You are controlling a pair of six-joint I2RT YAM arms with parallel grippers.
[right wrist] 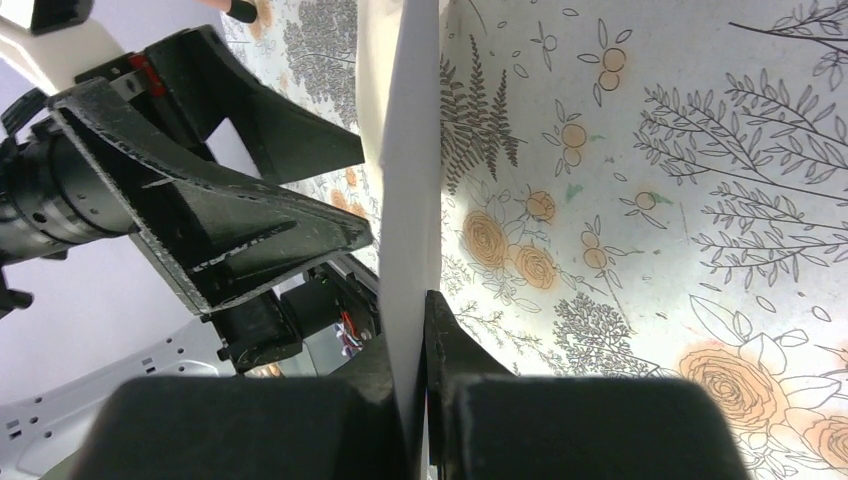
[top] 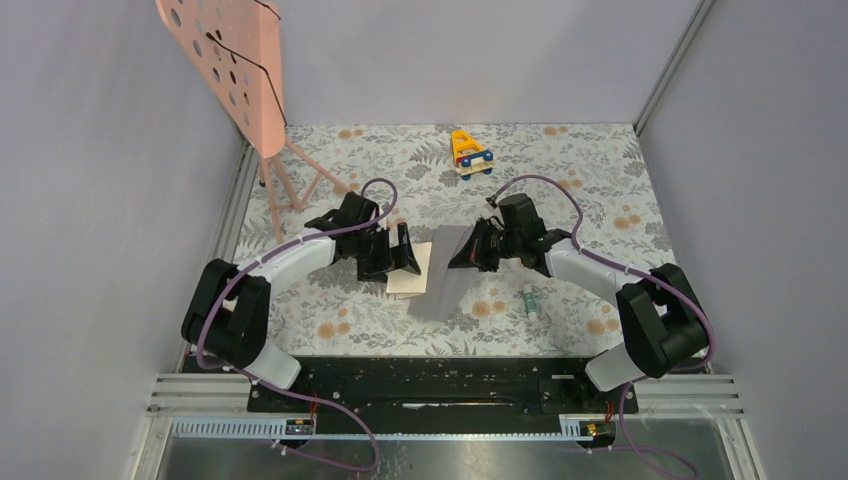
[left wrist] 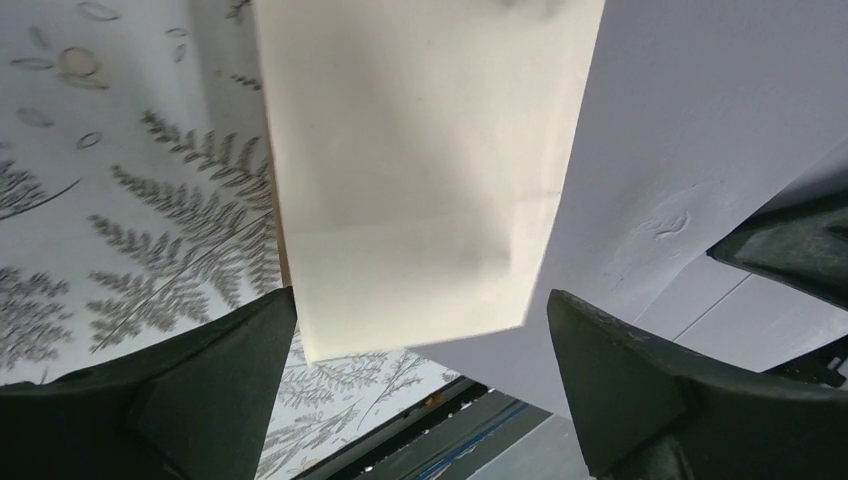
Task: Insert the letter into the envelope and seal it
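A cream folded paper [left wrist: 420,150] lies beside a grey sheet [top: 440,300], which looks like the envelope, in the middle of the table. My left gripper is open over the cream paper's near end, one finger on either side. My right gripper is shut on the grey sheet, which stands edge-on as a pale strip between its fingers in the right wrist view. In the top view, both grippers [top: 405,258] meet near the middle, the left over the cream paper.
A pink perforated board [top: 225,70] on a stand fills the back left. A yellow toy [top: 466,150] sits at the back, and a small green tube [top: 530,300] lies front right of the papers. The back right is clear.
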